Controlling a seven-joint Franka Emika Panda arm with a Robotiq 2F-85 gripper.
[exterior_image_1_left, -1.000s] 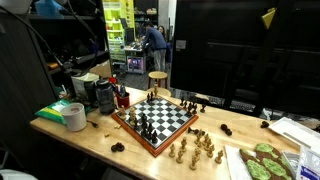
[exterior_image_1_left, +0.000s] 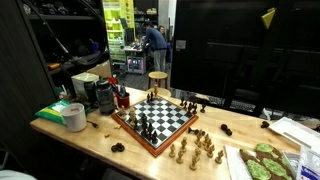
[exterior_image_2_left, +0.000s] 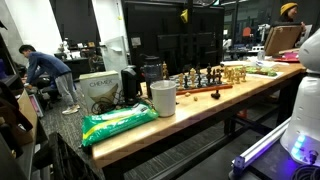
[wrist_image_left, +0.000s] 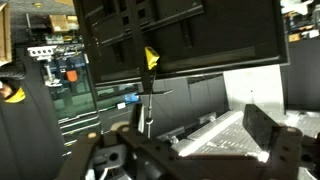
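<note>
My gripper is open and raised well off the table, with nothing between its dark fingers. The wrist view faces the room sideways and no chess piece shows in it. A chessboard (exterior_image_1_left: 172, 112) with a reddish-brown border lies on the wooden table. Dark chess pieces (exterior_image_1_left: 148, 131) stand at its near side. Several tan pieces (exterior_image_1_left: 182, 153) are on the table to its right. The gripper itself lies outside both exterior views.
A white mug (exterior_image_1_left: 75, 117), a green bag (exterior_image_2_left: 118, 122) and a black kettle (exterior_image_1_left: 105, 97) crowd the table's left end. A green-and-brown mat (exterior_image_1_left: 262, 163) and a white tray (exterior_image_1_left: 297, 132) occupy the right. A person (exterior_image_2_left: 50, 72) is in the background.
The pale arm section at the upper left of exterior view 1 has moved up out of the picture, leaving only a dark cable there. The chessboard and pieces look unchanged.
</note>
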